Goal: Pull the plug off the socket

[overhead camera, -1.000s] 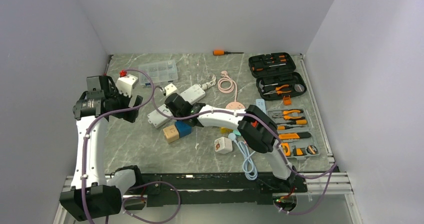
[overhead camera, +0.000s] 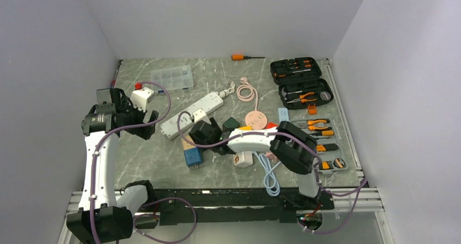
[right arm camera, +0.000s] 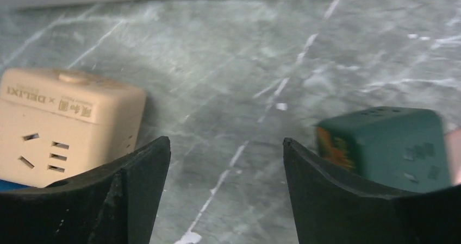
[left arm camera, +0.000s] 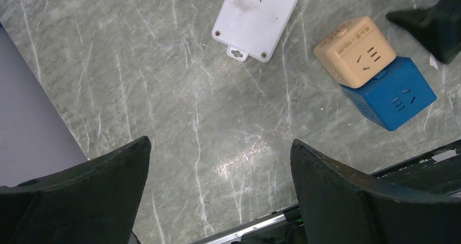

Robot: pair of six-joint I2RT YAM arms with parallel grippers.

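A beige cube-shaped adapter (left arm camera: 356, 51) with slots and a blue one (left arm camera: 388, 94) lie touching on the marble surface, at the upper right of the left wrist view. In the top view the blue adapter shows metal prongs on its near side, while the right arm partly covers the beige one. My right gripper is open over bare surface, its left finger (right arm camera: 144, 170) beside the beige adapter. A dark green cube (right arm camera: 405, 149) stands near its other finger. My left gripper is open and empty, off to the left of the pair.
Behind the adapters lies a long white power strip (overhead camera: 209, 102). On the near side of the arm are a white cube (overhead camera: 243, 158) and a coiled blue cord (overhead camera: 270, 177), and to its right are tool cases (overhead camera: 304, 94). Left of the adapters, the surface is clear.
The adapter pair has turned: blue was to the right of beige, and is now on the near side of it. My right gripper has moved right and nearer; the left arm has barely shifted.
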